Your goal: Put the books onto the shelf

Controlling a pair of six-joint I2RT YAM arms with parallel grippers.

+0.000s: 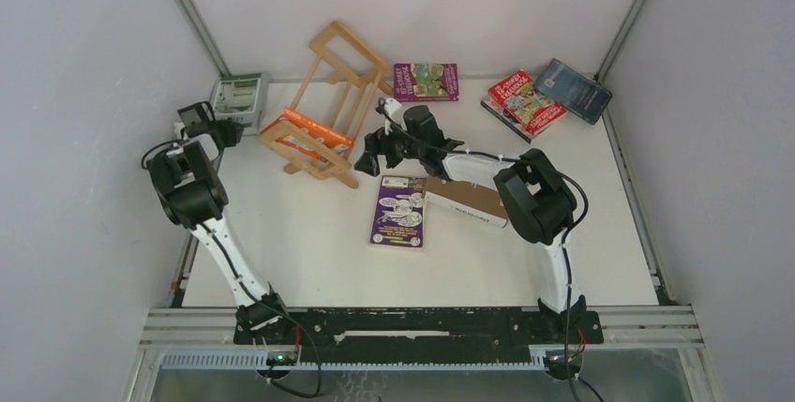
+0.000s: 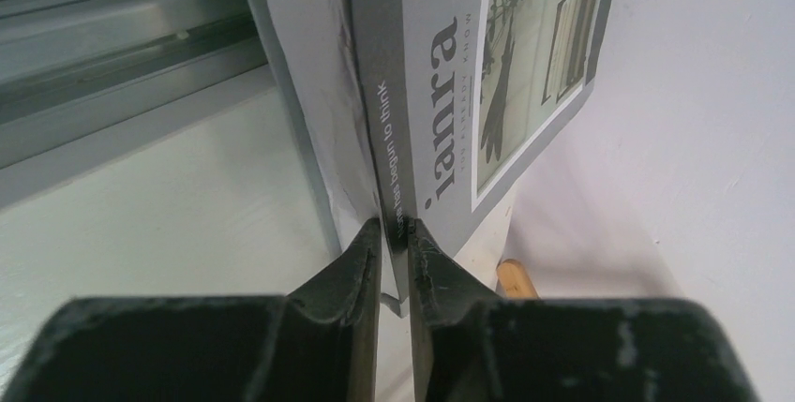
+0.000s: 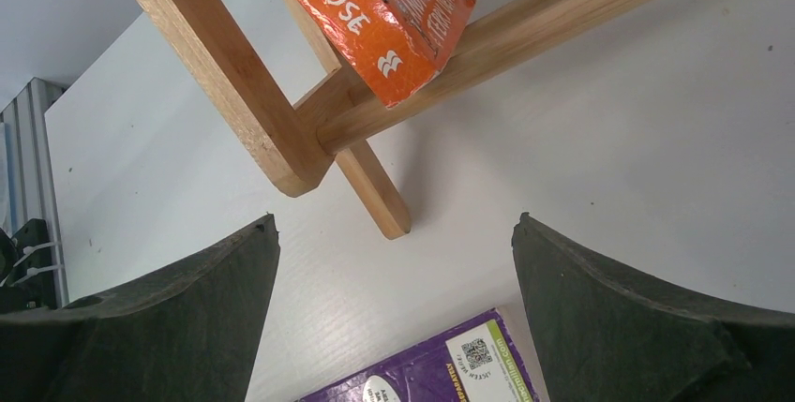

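Observation:
At the table's back left, my left gripper is at the spine end of a grey book (image 1: 239, 93); its fingertips lie against the dark spine, and whether they grip it is unclear. My right gripper stands open, empty, beside a wooden rack (image 1: 342, 32) holding an orange book (image 3: 366, 18). A purple book (image 1: 397, 213) lies front centre, beside a brown-and-white box-like item (image 1: 469, 210). A purple book (image 1: 426, 81) lies at the back, and red books (image 1: 525, 97) with a dark blue book (image 1: 572, 91) are at back right.
The front of the white table (image 1: 281, 261) is clear on both sides. A metal rail and walls (image 1: 131, 65) border the table closely at the left, back and right.

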